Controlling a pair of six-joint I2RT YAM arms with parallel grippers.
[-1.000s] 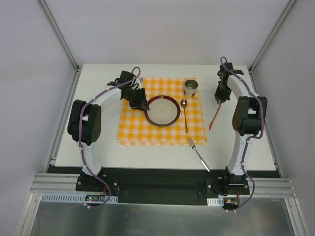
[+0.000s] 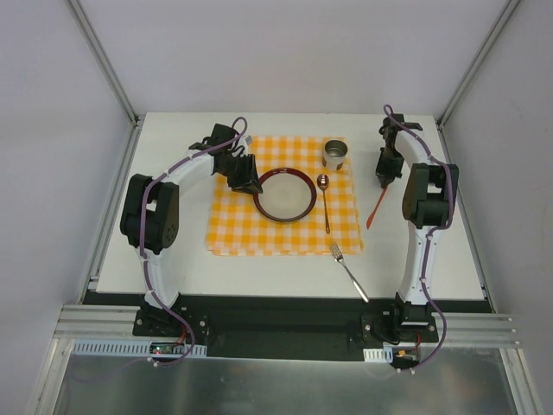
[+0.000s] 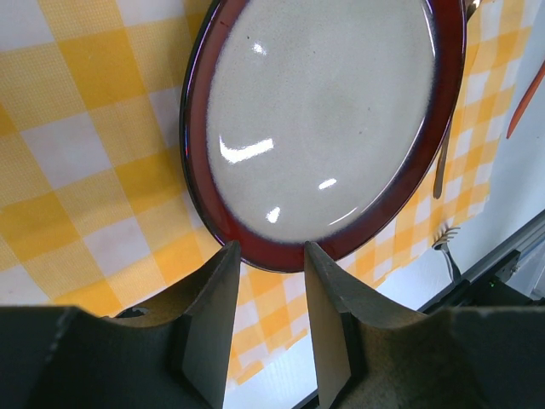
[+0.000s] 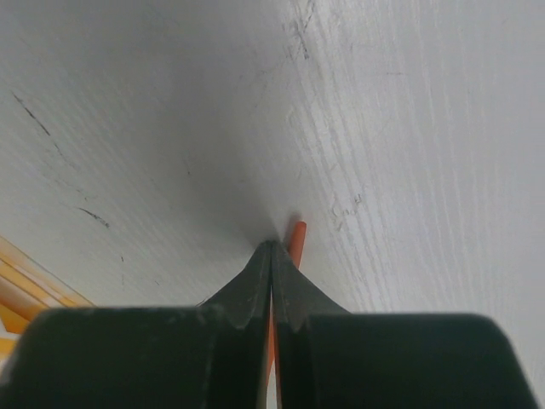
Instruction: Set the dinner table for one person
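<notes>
A white plate with a dark red rim point(image 2: 285, 195) lies on the yellow checked mat point(image 2: 233, 233). My left gripper is at its left rim, fingers parted and nothing visible between them. A spoon point(image 2: 325, 207) lies right of the plate, a metal cup point(image 2: 334, 152) behind it. A fork point(image 2: 350, 275) lies at the mat's front right corner, reaching onto the bare table. My right gripper is shut, low at the upper end of an orange-red utensil point(image 2: 376, 207) right of the mat.
The white table point(image 2: 138, 268) is clear at the front left and back left. Both arms stand at the sides of the mat.
My right gripper has shifted slightly at the end of the orange-red utensil. Its fingers closed but missed the utensil, which still lies on the table. The left arm and the tableware look unchanged.
</notes>
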